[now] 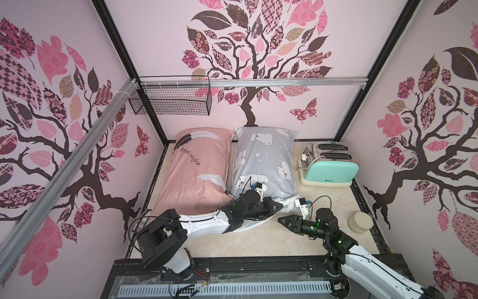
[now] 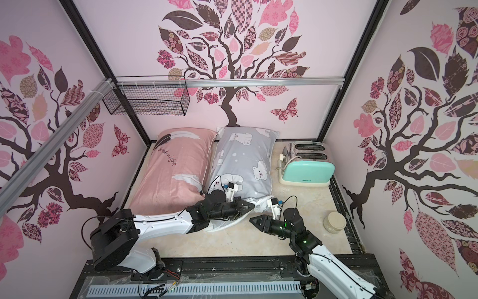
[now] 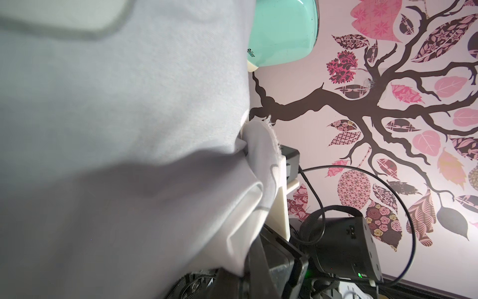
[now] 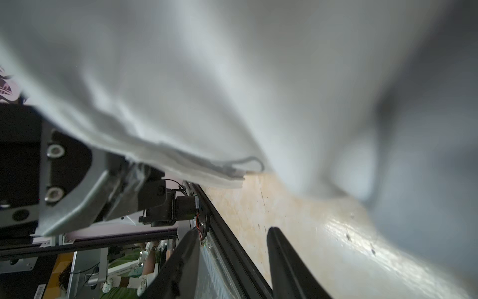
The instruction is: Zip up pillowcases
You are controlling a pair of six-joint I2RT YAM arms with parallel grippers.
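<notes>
The grey pillowcase with white bears lies on the table, its near end lifted into a white fold. My left gripper is shut at that fold; in the left wrist view grey cloth runs down into its fingers. My right gripper, just nearer the front and to the right, stands open. Between its fingers some bare table and its black front rail show, with the blurred white cloth edge hanging above. No zipper pull can be made out. The pink pillowcase lies to the left, partly behind my left arm.
A mint green toaster stands right of the grey pillowcase. A round cream-coloured object sits at the right edge. Bare tabletop stretches along the front. A wire basket hangs at the back left.
</notes>
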